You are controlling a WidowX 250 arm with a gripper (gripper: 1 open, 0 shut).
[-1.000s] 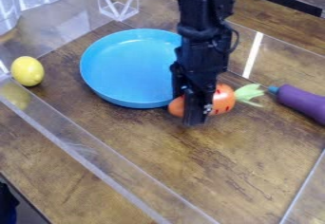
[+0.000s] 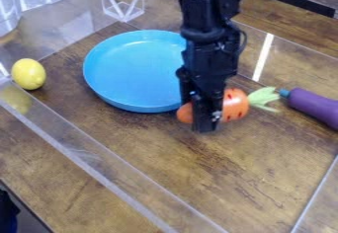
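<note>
My black gripper (image 2: pixel 204 111) is lowered over an orange toy carrot (image 2: pixel 232 105) with pale green leaves (image 2: pixel 263 97), just right of a blue round plate (image 2: pixel 126 71). The fingers sit at the carrot's left part and hide some of it; whether they are closed on it I cannot tell.
A purple toy eggplant (image 2: pixel 314 107) lies to the right. A yellow lemon (image 2: pixel 30 73) sits at the far left. The wooden surface in front is clear, with transparent edges along the left.
The gripper has shifted slightly, dipping and rotating around the carrot's left part. The carrot has moved a little; the plate, lemon and eggplant look unchanged.
</note>
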